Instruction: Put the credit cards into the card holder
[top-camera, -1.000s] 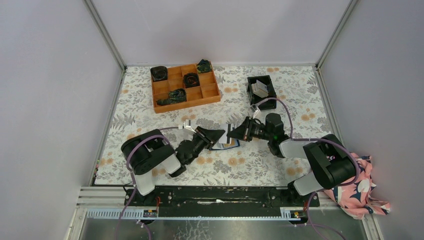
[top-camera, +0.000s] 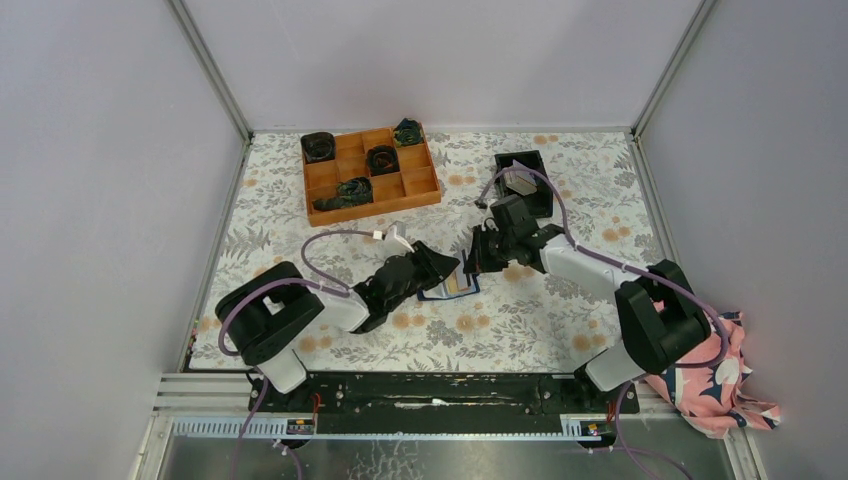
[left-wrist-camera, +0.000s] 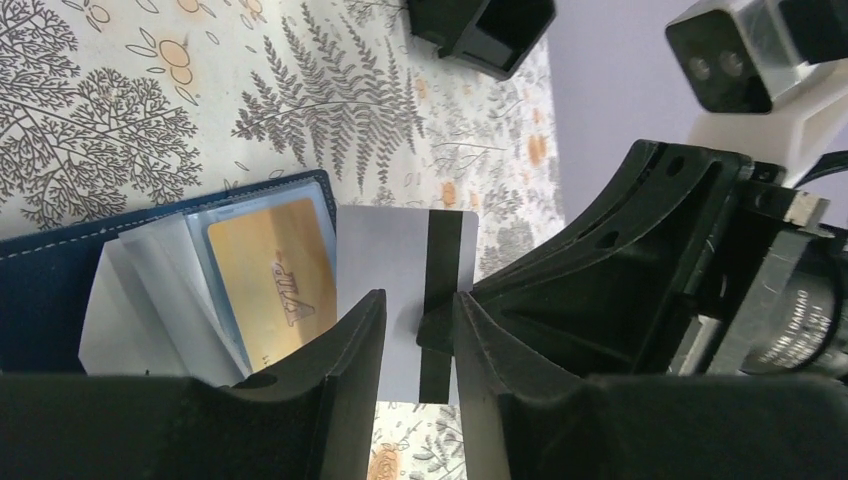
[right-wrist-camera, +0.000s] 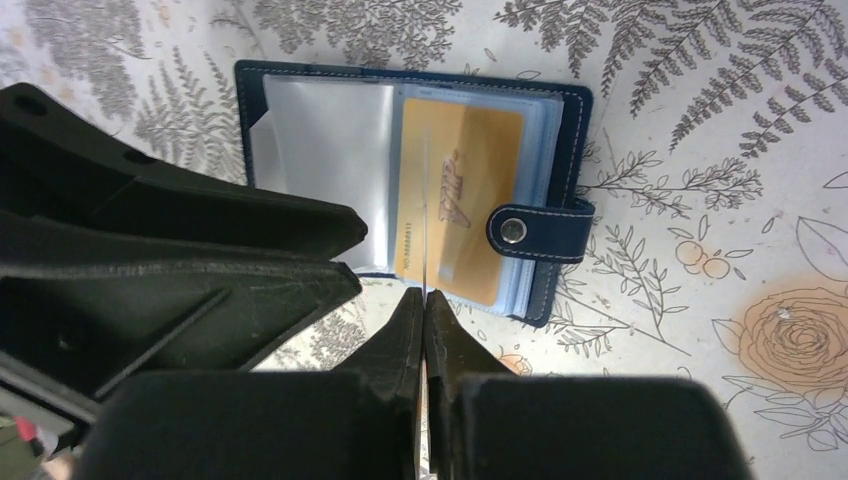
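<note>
The navy card holder (right-wrist-camera: 541, 240) lies open on the patterned table, with clear sleeves and a gold card (right-wrist-camera: 470, 190) inside and a white sleeve page (right-wrist-camera: 330, 170) beside it. A pale card with a black stripe stands above the holder, upheld at my right gripper, which is shut on it; edge-on, it shows as a thin line in the right wrist view. My left gripper is part open just in front of that card, its fingertips near the card's lower part; whether they touch it I cannot tell.
An orange compartment tray (top-camera: 420, 180) with dark coiled items stands at the back left. A black box (top-camera: 540, 200) of cards is at the back right. A pink cloth (top-camera: 710, 400) lies at the right edge. The table's sides are otherwise clear.
My right arm has shifted up toward the back, carrying the striped card off the holder's gold card. My left gripper has risen slightly and turned toward the card.
</note>
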